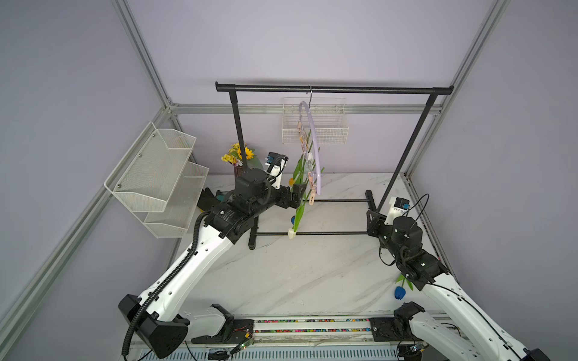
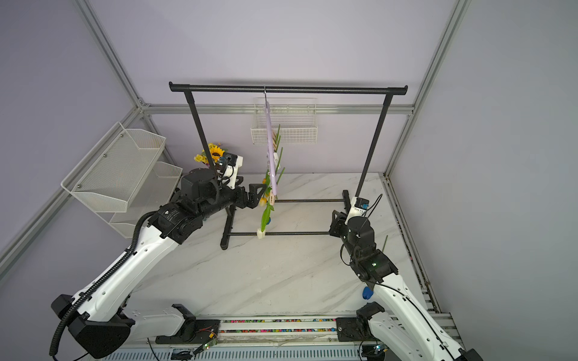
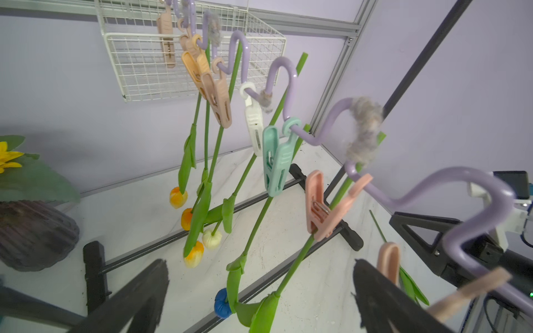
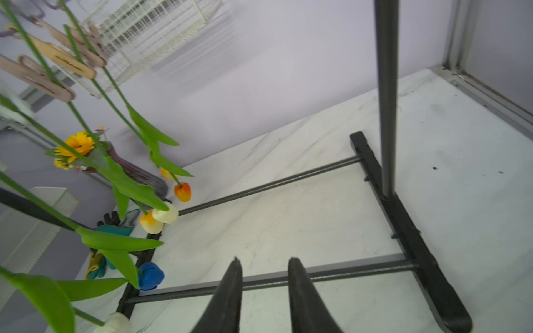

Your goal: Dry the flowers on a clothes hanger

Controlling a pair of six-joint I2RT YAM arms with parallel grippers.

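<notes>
A lilac wavy hanger (image 1: 314,144) hangs from the black rack bar (image 2: 325,90), with clips such as mint (image 3: 276,161) and pink (image 3: 324,213). Tulips with orange, white and blue heads (image 3: 222,303) hang head-down from several clips. My left gripper (image 1: 296,195) is open beside the hanger's near end, nothing between its fingers. My right gripper (image 2: 336,221) is lower, near the rack's right post, empty and part open. A loose blue tulip (image 1: 399,292) lies on the table under the right arm.
A vase (image 3: 30,236) of sunflowers stands at back left. A white mesh shelf (image 1: 153,168) is on the left, a wire basket (image 2: 283,133) on the back wall. The middle of the table (image 2: 277,270) is clear.
</notes>
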